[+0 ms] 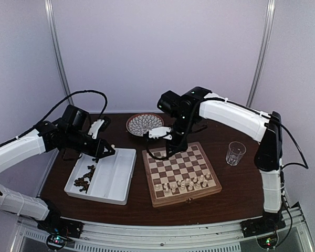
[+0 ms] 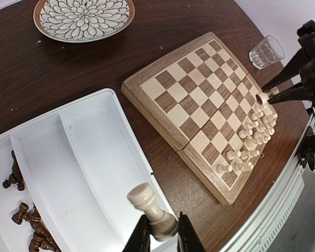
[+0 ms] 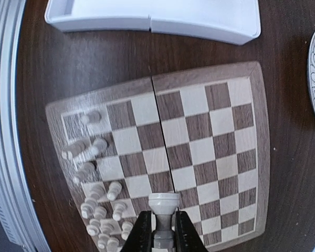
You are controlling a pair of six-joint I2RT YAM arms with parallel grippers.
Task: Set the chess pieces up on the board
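Note:
My left gripper, over the white tray, is shut on a cream chess piece [image 2: 154, 209]. Another cream piece sticks up from between the fingers of my right gripper, shut on it above the chessboard; the left wrist view also shows this piece [image 2: 263, 98] at its right edge. On the wooden board [image 1: 156, 198], several cream pieces [image 1: 190, 185] stand along the near side, while the middle and far squares are bare. Dark brown pieces [image 1: 83, 182] lie in a heap in the left part of the white tray [image 1: 117, 181].
A patterned bowl [image 1: 139, 125] sits at the back, behind the tray and board. To the right of the board stands a clear glass [image 1: 234, 153]. Dark tabletop is free between the board and the glass.

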